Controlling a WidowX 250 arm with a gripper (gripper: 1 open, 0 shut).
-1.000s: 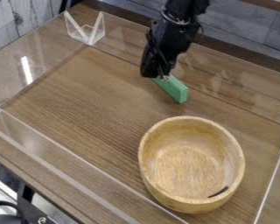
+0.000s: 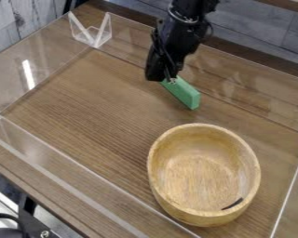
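My black gripper (image 2: 164, 67) hangs over the back middle of the wooden table, fingers pointing down, just behind and left of a green oblong block (image 2: 182, 92) that lies flat on the wood. The fingertips are small and dark, and I see nothing held between them; whether they touch the block's upper end is hard to tell. A large pale yellow bowl (image 2: 204, 202) stands at the front right, apart from the block, with a small dark mark or object by its lower right inside.
The wooden tabletop (image 2: 89, 116) is clear across the left and middle. A clear plastic V-shaped piece (image 2: 93, 33) sits at the back left corner. Wooden ledges edge the back right, and dark cables lie at the front left corner.
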